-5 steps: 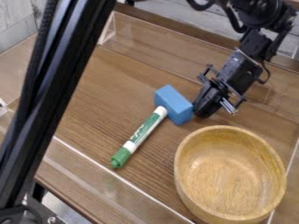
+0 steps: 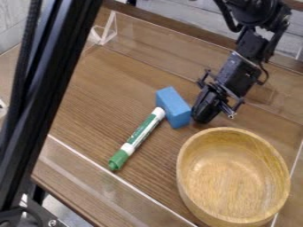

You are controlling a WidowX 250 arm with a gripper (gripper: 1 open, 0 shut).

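My gripper [image 2: 206, 106] is low on the wooden table, just right of a blue sponge block [image 2: 172, 105], behind the yellow bowl. The fingertips are dark and partly hard to make out; it looks shut, and I see nothing clearly between them. A white marker with a green cap [image 2: 137, 136] lies diagonally to the left of the block. A round yellow bowl [image 2: 232, 207] stands at the front right.
The left and back of the table [image 2: 101, 84] are mostly clear. A black frame post [image 2: 35, 106] runs along the left side, and a clear plastic panel borders the table at the back.
The arm has shifted very slightly at the gripper's upper body. The block and marker have shifted slightly left; the bowl stays where it was.
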